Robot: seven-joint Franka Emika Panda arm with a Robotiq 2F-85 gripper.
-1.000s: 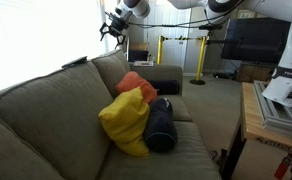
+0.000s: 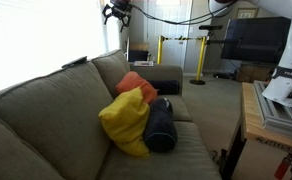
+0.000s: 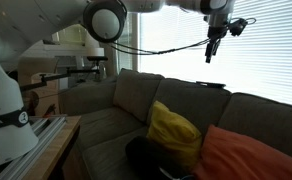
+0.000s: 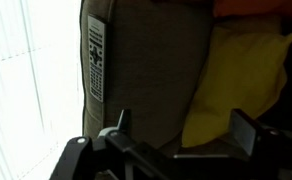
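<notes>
My gripper hangs high over the sofa in the wrist view, its two fingers wide apart and nothing between them. Exterior view 2 has the gripper (image 3: 229, 42) above the sofa's backrest, clear of everything. A flat remote-like object (image 4: 96, 58) with rows of buttons lies along the top of the backrest, left of the fingers in the wrist view. A yellow cushion (image 2: 127, 121) leans on the sofa, an orange cushion (image 2: 136, 86) beyond it, and a dark rolled item (image 2: 161, 127) rests on the seat beside the yellow one.
The grey sofa (image 2: 46, 115) runs under a bright window with blinds (image 3: 176, 55). A wooden table (image 2: 253, 115) stands across from the seat. Farther back are yellow posts (image 2: 160, 52) and a dark screen (image 2: 253, 40). The air around my gripper is free.
The cushions, the dark item and the object on the backrest have stayed put.
</notes>
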